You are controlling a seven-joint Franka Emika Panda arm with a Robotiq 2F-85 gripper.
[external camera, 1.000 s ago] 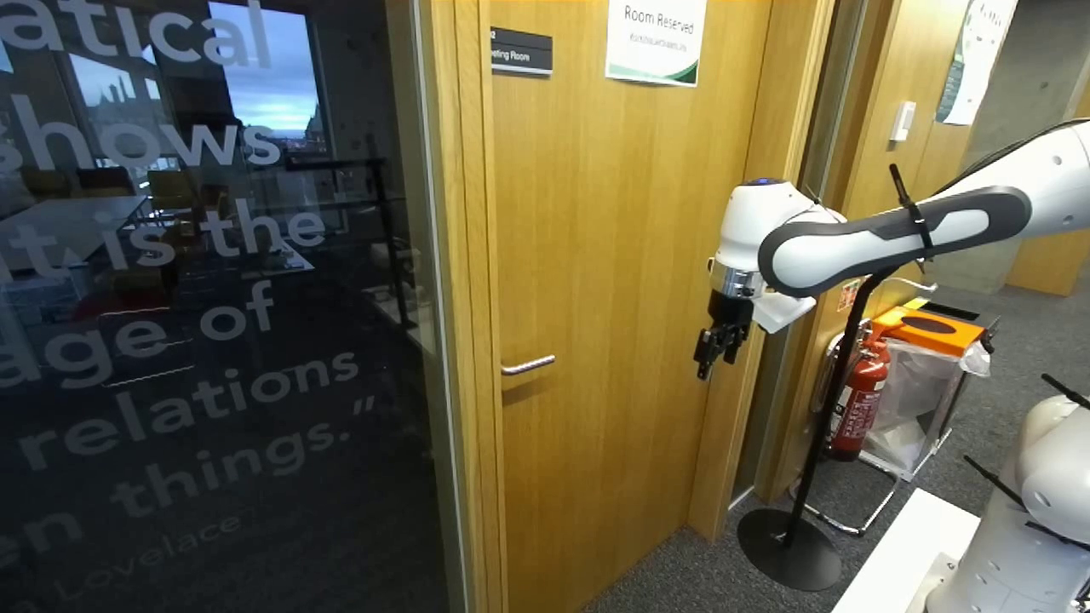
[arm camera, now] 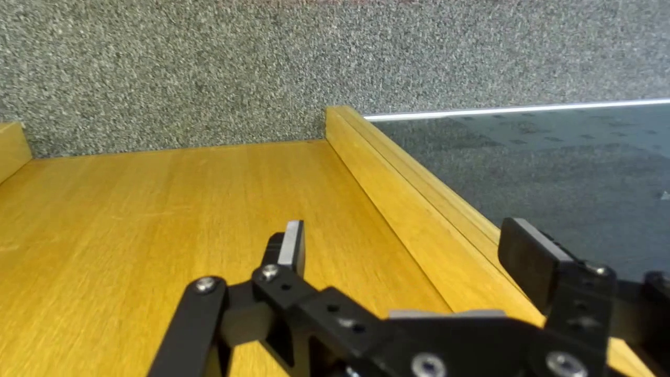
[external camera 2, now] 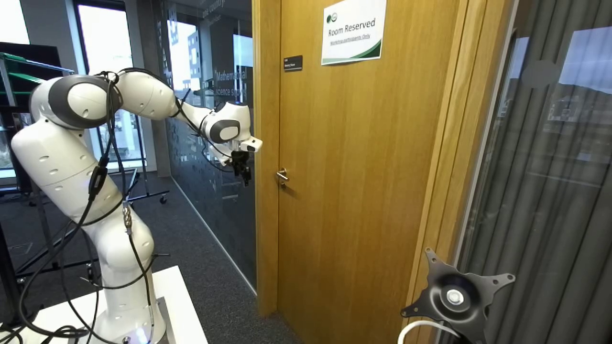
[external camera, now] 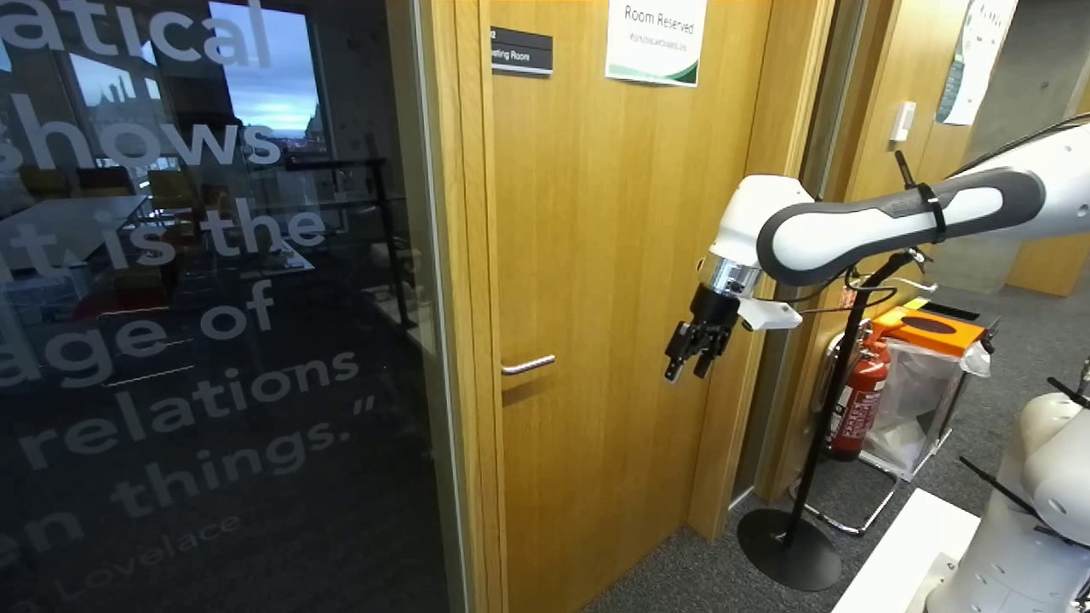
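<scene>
A closed wooden door (external camera: 603, 235) carries a silver lever handle (external camera: 528, 364) near its left edge. In exterior view 1 my gripper (external camera: 686, 369) appears to the right of the handle, pointing down and clear of it. From the other side, in exterior view 2, the gripper (external camera 2: 243, 178) hangs to the left of the handle (external camera 2: 282, 175), with a gap between them. The wrist view shows my gripper open, its two fingers wide apart with nothing between them. Door surface and frame lie beyond the fingers there; the handle is not visible in that view.
A wooden door frame (external camera 2: 267, 229) borders the dark glass wall. A black stand (external camera: 788, 548), a red fire extinguisher (external camera: 860, 400) and an orange-topped bin (external camera: 932, 329) stand right of the door. Carpet (arm camera: 188, 69) covers the floor; a black mounting plate (external camera 2: 454, 296) shows at lower right.
In exterior view 1 my gripper has moved left, toward the handle's side, and has tilted so that its fingers point further left. Door and handle have not moved.
</scene>
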